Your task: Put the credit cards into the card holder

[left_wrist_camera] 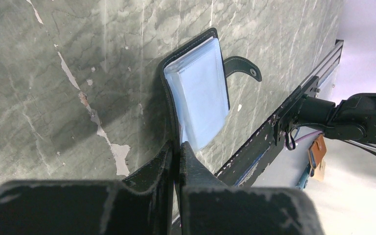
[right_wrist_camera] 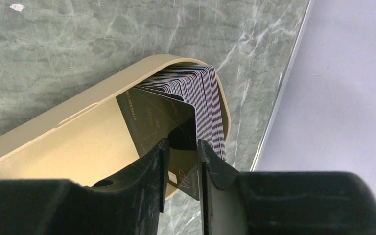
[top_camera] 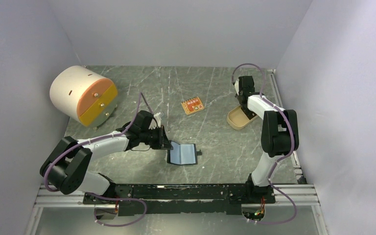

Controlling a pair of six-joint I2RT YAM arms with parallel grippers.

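The card holder [left_wrist_camera: 200, 93], black outside with clear bluish sleeves, lies spread on the table in front of the left arm. My left gripper is shut on the holder's dark cover edge. In the right wrist view, a stack of thin credit cards [right_wrist_camera: 209, 100] leans at one end of a beige tray [right_wrist_camera: 66, 115]. A black card [right_wrist_camera: 149, 115] with gold print fronts the stack. My right gripper is part open at this card, whose side edge runs between the fingers. Contact with it cannot be judged.
An orange patterned item [top_camera: 192, 105] lies mid-table, toward the back. At the back left stands a cream drum-shaped cabinet [top_camera: 85, 95] with a yellow drawer. Close to the tray rises the right wall [right_wrist_camera: 333, 88]. The table between the orange item and the tray is clear.
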